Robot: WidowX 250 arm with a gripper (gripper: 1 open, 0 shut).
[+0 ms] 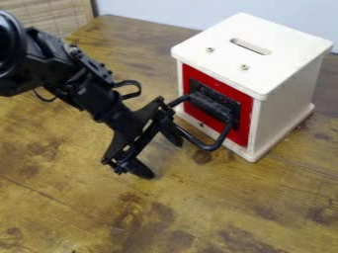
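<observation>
A white wooden box [284, 89] stands at the right, with a slot and screws on top and a red front panel [192, 80] carrying a black fixture with a looped black handle [205, 143]. My black gripper [157, 153] is low over the table, just left of the handle and in front of the box. Its fingers appear spread apart, with nothing visible between them. Whether it touches the handle is hard to tell.
The wooden table [79, 208] is clear in the foreground and to the left of the box. A woven mat [46, 15] lies at the back left, and a pale wall runs behind.
</observation>
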